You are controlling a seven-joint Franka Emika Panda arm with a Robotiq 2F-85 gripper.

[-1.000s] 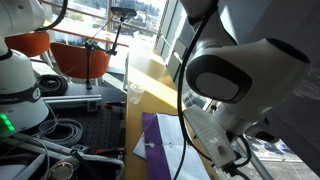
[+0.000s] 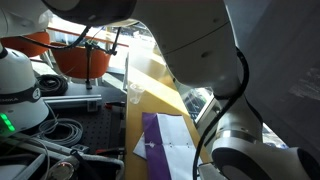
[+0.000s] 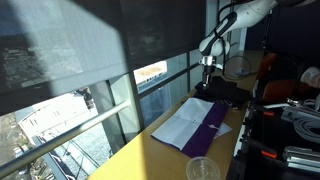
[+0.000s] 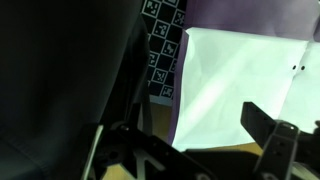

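Observation:
My gripper stands open at the bottom of the wrist view, nothing between its fingers. Beneath and ahead of it lies a white sheet [image 4: 225, 85] edged with purple [image 4: 245, 15]. In exterior view 2 the white sheet [image 3: 182, 122] and its purple strip [image 3: 211, 130] lie flat on the table, with the arm [image 3: 213, 50] beyond them. A large black item [image 4: 50, 60] fills the left of the wrist view; what it is, I cannot tell. My fingertips are hidden in exterior view 1.
A clear round container [image 3: 202, 169] stands near the table's front end. A black-and-white patterned board [image 4: 165, 42] shows between the dark item and the sheet. Windows and a railing [image 3: 130, 85] run along one side. Bare yellow table [image 3: 135, 160] lies beside the sheet.
In exterior view 1 the arm's big rounded joint has swung down and to the right, and the upper link now stretches across the view. The sheet and the clear container have stayed put.

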